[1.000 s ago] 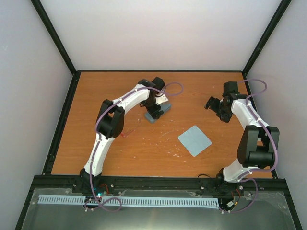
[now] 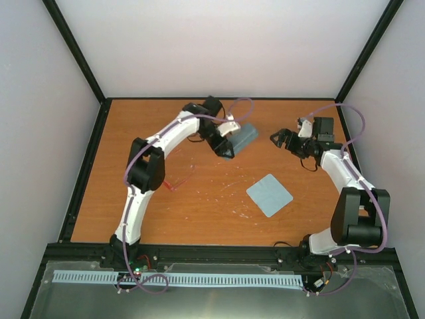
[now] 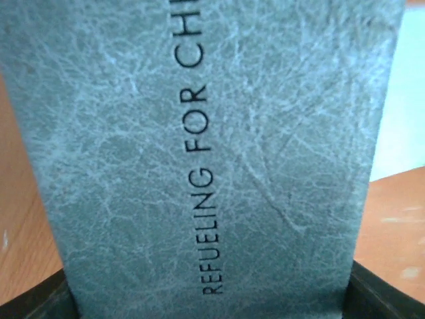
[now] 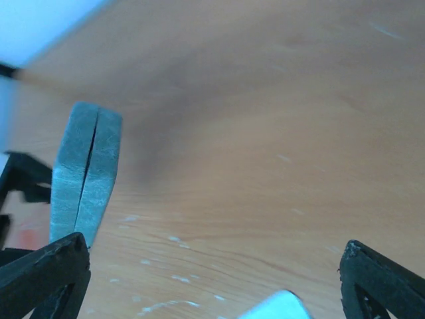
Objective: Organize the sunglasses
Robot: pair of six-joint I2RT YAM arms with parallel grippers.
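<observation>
A grey-teal sunglasses case (image 2: 242, 138) is held up in my left gripper (image 2: 219, 147), which is shut on it. In the left wrist view the case (image 3: 206, 146) fills the frame, printed "REFUELING FOR…". The right wrist view shows it (image 4: 86, 173) raised, edge-on with a seam along it. Pale red sunglasses (image 2: 171, 185) lie on the table left of centre, partly faint in the top view. A square light grey cloth (image 2: 269, 195) lies right of centre. My right gripper (image 2: 285, 139) is open at the right, nothing between its fingers.
The wooden table (image 2: 113, 212) is otherwise mostly clear, with free room at front and back left. Dark frame edges and pale walls surround it. Purple cables loop above both arms.
My left gripper has lifted the case and moved it slightly up and right in the top view. The right gripper has moved slightly left and up from the table's right side.
</observation>
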